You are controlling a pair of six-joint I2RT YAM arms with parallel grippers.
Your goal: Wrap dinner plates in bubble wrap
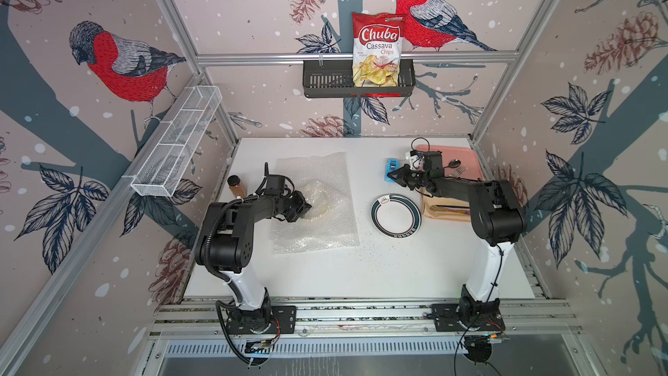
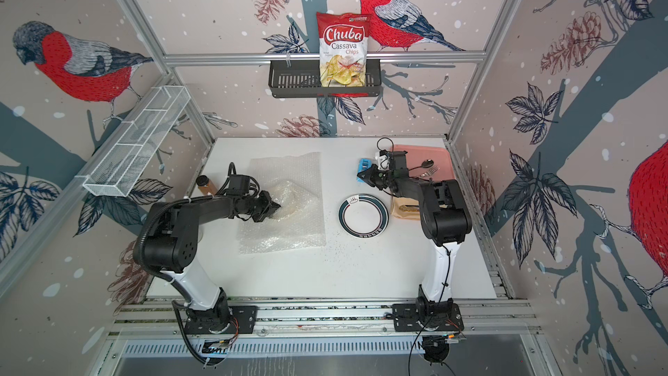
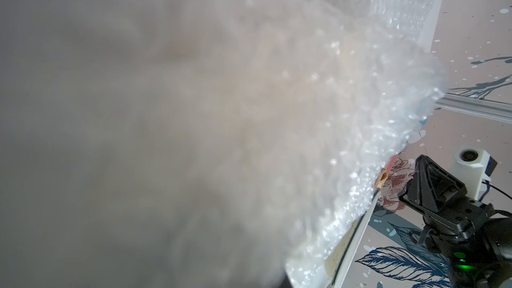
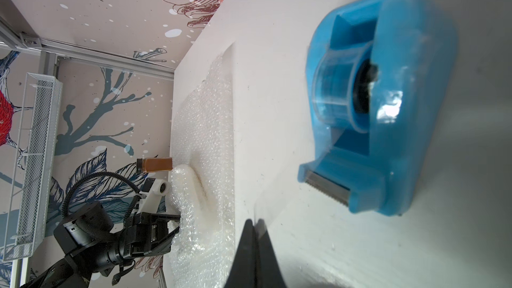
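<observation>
A blue tape dispenser (image 4: 421,101) stands on the table in the right wrist view, its toothed cutter facing my right gripper. The fingertips there are together on the end of a clear tape strip (image 4: 274,197), which stretches back to the cutter. On the left, bubble wrap (image 1: 313,236) is spread flat, with a part folded over a bulging, pale covered shape (image 1: 321,198). My left gripper (image 1: 302,209) is at the left side of that fold. Blurred wrap (image 3: 298,128) fills the left wrist view and hides its fingers. A white plate with a dark rim (image 1: 396,234) lies uncovered between the arms.
A pink tray (image 1: 466,158) with a spoon (image 1: 454,163) stands behind the right arm, and a wooden tray (image 1: 445,216) lies under it. A brown bottle (image 1: 236,185) is at the left edge. The table's front strip is clear.
</observation>
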